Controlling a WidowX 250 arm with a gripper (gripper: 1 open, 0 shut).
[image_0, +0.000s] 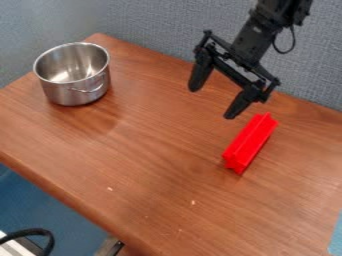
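Observation:
A black gripper (214, 98) hangs over the back of the wooden table, its two fingers spread wide apart and open, with nothing between them. A red elongated object (250, 141) lies on the table below and right of the gripper, apart from it. A steel pot (72, 80) stands at the back left corner.
The middle and front of the wooden table (134, 180) are bare. A grey textured wall runs behind the table. A black cable and a white object sit at the lower left, off the table's edge.

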